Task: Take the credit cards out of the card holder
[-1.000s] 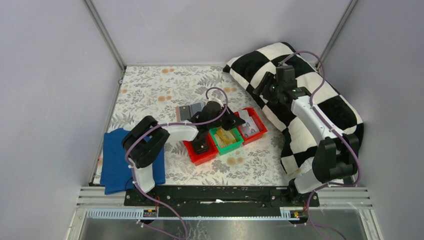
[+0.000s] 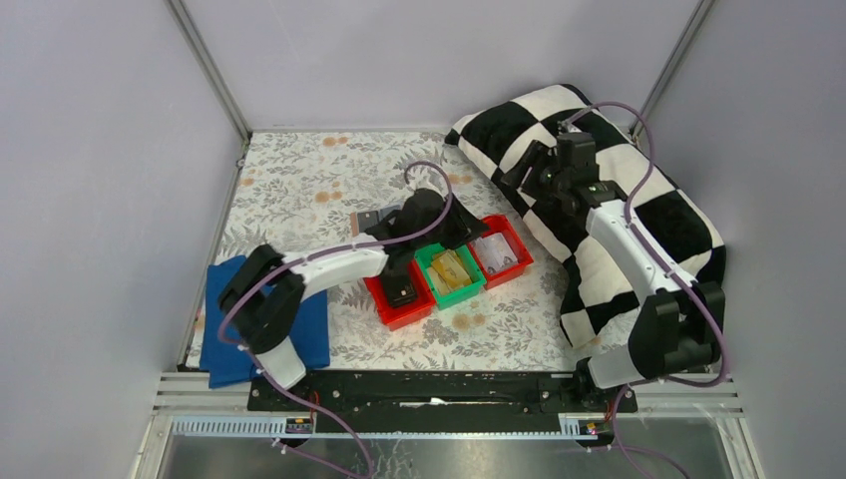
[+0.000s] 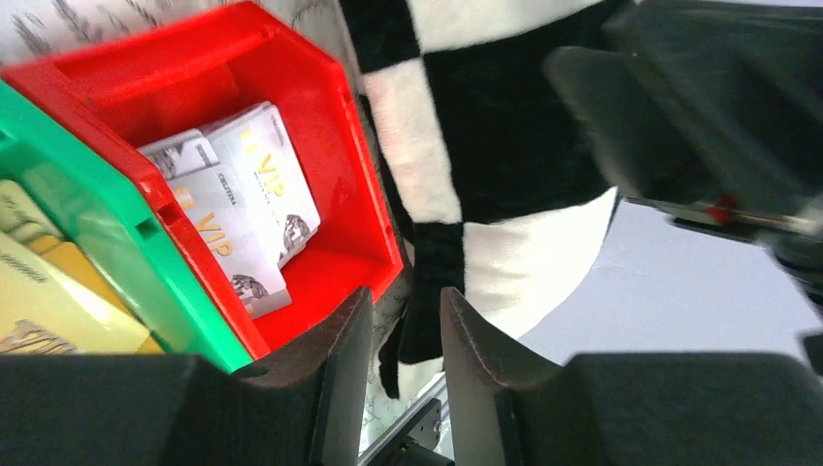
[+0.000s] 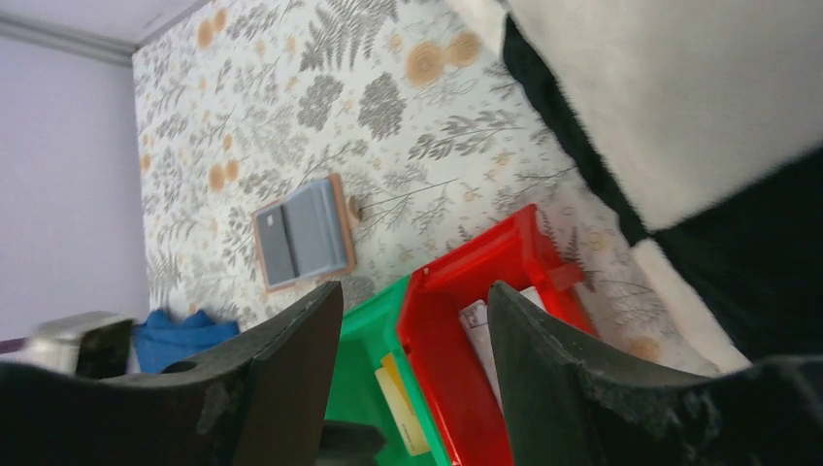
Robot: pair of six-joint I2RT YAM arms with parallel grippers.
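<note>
The card holder [image 4: 306, 231] lies spread open on the table, grey with a brown edge; the left arm partly covers it in the top view. No card can be made out in its visible part. Silver VIP cards [image 3: 257, 180] rest in the right red bin [image 3: 335, 175]. My left gripper is above that bin's edge, its fingers parted by a narrow gap with nothing between them. Over the checkered cushion, my right gripper stands open and empty, away from the holder.
Beside the right red bin stand a green bin [image 2: 465, 291] with gold cards [image 2: 451, 270] and another red bin [image 2: 404, 317] with black cards [image 2: 398, 289]. A checkered cushion [image 2: 609, 279] fills the right side; blue cloth [image 2: 224, 329] lies at left. The table's back left is clear.
My left gripper moved slightly toward the rear. The right gripper shifted only a little. The bins stayed in place.
</note>
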